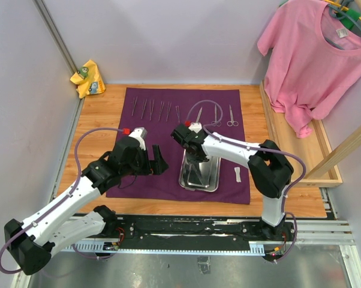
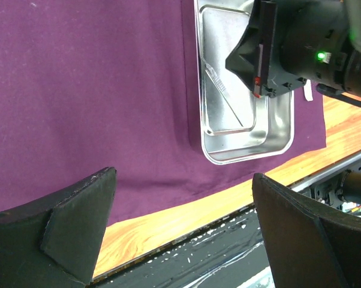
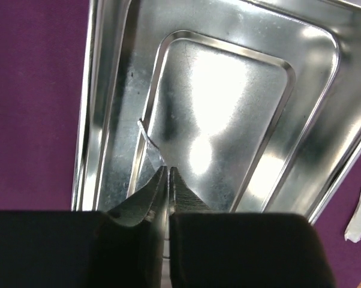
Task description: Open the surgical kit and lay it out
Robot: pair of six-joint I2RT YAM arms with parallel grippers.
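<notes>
The metal tray (image 1: 213,177) sits on the purple cloth, right of centre. A slim scalpel-like tool (image 2: 225,93) lies slantwise inside it, with its pointed end (image 3: 149,141) showing ahead of my right fingertips. Over the tray, my right gripper points down with its fingers nearly together; the tool's handle appears along the thin slit, and whether they grip it is unclear. Left of the tray, my left gripper is open and empty. Several tweezers (image 1: 152,108) stand in a row along the cloth's far side, with scissors (image 1: 232,117) to their right.
A small white strip (image 1: 237,174) lies on the cloth right of the tray. Bare purple cloth (image 2: 96,90) stretches left of the tray. A yellow bag (image 1: 89,79) sits at the back left, and a pink shirt (image 1: 315,54) hangs at the right.
</notes>
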